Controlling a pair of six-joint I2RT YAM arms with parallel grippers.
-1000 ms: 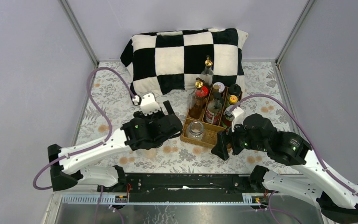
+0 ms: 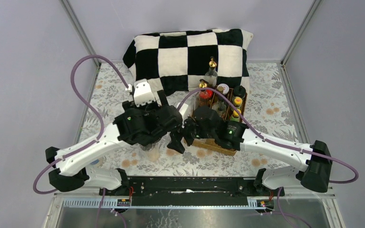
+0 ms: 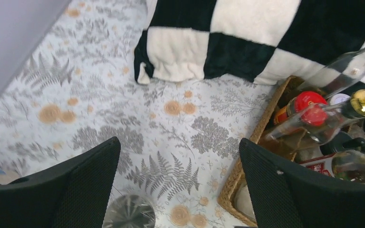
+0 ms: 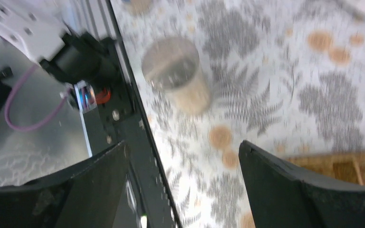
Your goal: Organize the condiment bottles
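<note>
A wooden divided box (image 2: 214,147) stands right of centre, holding several condiment bottles. Among them are a gold-topped oil bottle (image 3: 313,121), a red-capped jar (image 3: 309,100), a bottle with a red label (image 3: 347,166) and a yellow-capped bottle (image 2: 237,101). Outside the box, a clear glass jar (image 4: 190,90) sits upright on the table near the front edge. My left gripper is open above bare tabletop, left of the box. Low over the box's front-left side, my right gripper is also open and empty, pointing toward the jar. My right arm hides part of the box.
A black-and-white checked cloth bundle (image 2: 173,61) lies behind the box. A tall gold-topped clear bottle (image 2: 212,73) stands at the box's back. Both arms come close together near the middle. Free tabletop (image 2: 271,95) shows at the right.
My right gripper has swung left across the box's front, and its arm now covers the box's lower part. The left arm has shifted slightly up and left. Both grippers stay empty.
</note>
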